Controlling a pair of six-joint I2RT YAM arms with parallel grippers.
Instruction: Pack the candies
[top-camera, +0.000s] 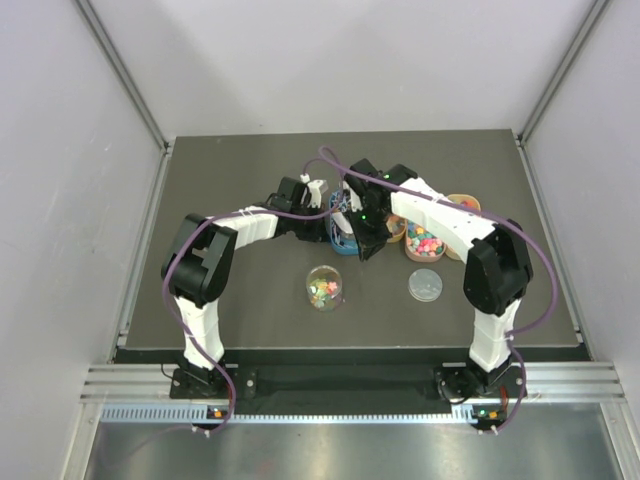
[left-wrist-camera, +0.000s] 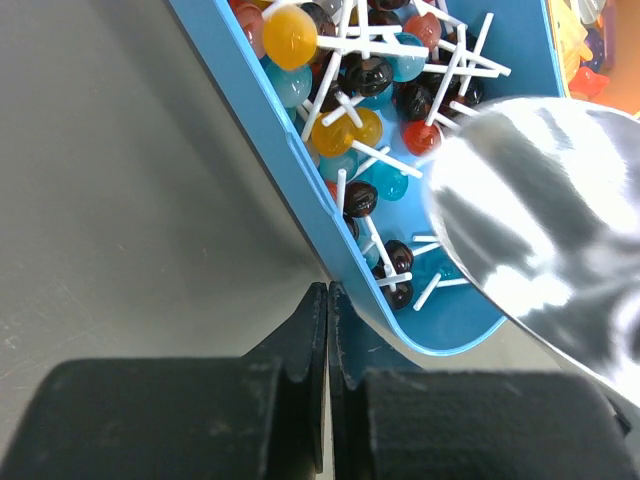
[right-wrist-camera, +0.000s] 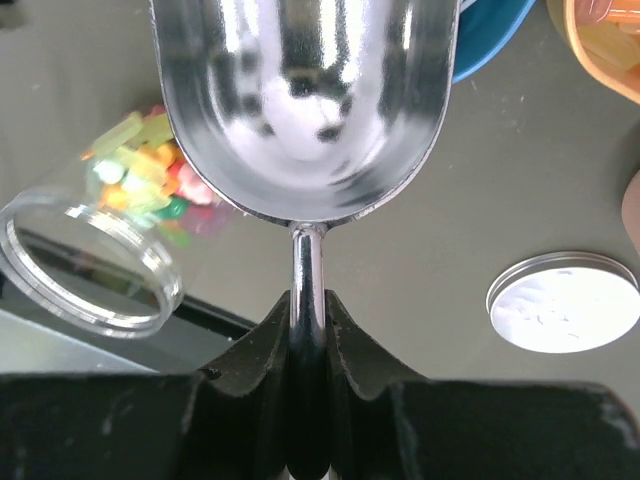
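Note:
In the right wrist view, a shiny metal scoop (right-wrist-camera: 310, 110) is held by its thin handle in my right gripper; its bowl looks empty. That scoop's bowl (left-wrist-camera: 540, 220) hangs over the near end of the blue bin (left-wrist-camera: 290, 190) of lollipops (left-wrist-camera: 365, 75) in the left wrist view. My left gripper is shut at the outer wall of this bin, nothing showing between its fingers. The clear jar (top-camera: 324, 288) stands in front with some colourful candies (right-wrist-camera: 155, 175) inside, its mouth uncovered.
A round lid (top-camera: 425, 285) lies on the table at right. An orange bin (top-camera: 396, 229), a pink bin of candies (top-camera: 424, 243) and a yellowish bin (top-camera: 464, 202) stand right of the blue bin. The table's front left is clear.

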